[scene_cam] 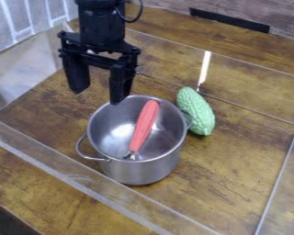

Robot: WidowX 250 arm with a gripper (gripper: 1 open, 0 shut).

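The black gripper [98,81] hangs open above and left of a steel pot [128,163], with nothing visible between its fingers. The pot stands on the wooden table and holds a red elongated object [144,124], lying tilted inside. A green bumpy vegetable [197,111] lies on the table just right of the pot.
The wooden table [235,170] is clear on the right and at the back. A clear, low transparent edge [27,142] runs along the left and front, and a white slatted surface is at the upper left.
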